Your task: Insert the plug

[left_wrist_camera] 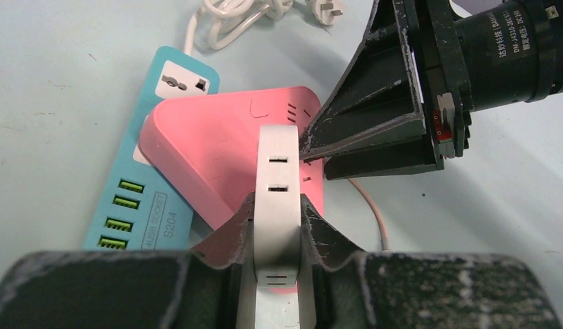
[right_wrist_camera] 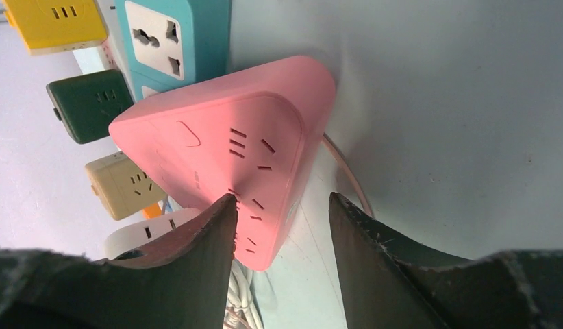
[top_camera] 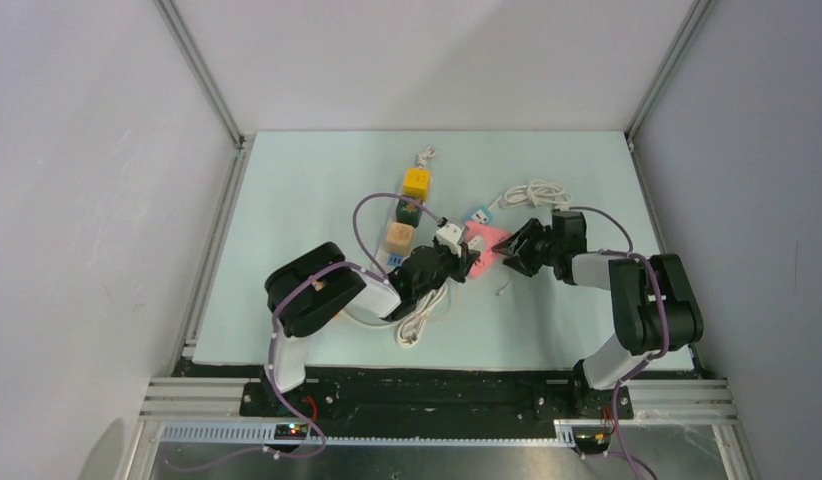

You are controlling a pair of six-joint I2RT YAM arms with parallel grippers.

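Observation:
A white plug adapter [left_wrist_camera: 279,178] with slots in its face stands between the fingers of my left gripper, which press close along both sides. It overlaps the pink power strip [left_wrist_camera: 217,137]; whether its pins are seated is hidden. In the right wrist view, the white adapter [right_wrist_camera: 148,229] shows at the strip's far left side. My right gripper is at the strip's right edge, one finger over the slotted face and the other beyond the edge. Its fingertips stand apart with part of the strip between them; firm contact cannot be seen.
A teal socket strip [left_wrist_camera: 138,199] lies against the pink strip. Yellow [top_camera: 416,183], green [top_camera: 408,211] and tan [top_camera: 399,238] blocks stand in a row to the left. White cable coils [top_camera: 535,193] lie behind. The table's right front is clear.

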